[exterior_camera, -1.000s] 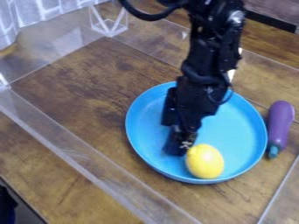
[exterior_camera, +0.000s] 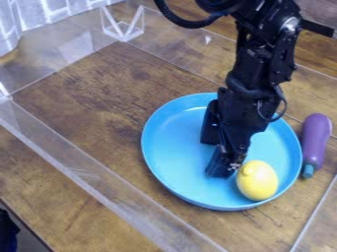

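My black gripper reaches down from the top of the view into a blue plate, its fingers low over the plate just left and above a yellow oval object, which looks like a lemon or egg. The gripper is open as far as it shows, though the dark fingers partly overlap. A purple eggplant-like object lies outside the plate at the right.
The wooden table is clear to the left. Transparent edges run along the left and lower left. A small white wire-like frame stands at the back.
The arm has moved right, toward the yellow object. The yellow object has shifted right on the plate from where it was a second ago.
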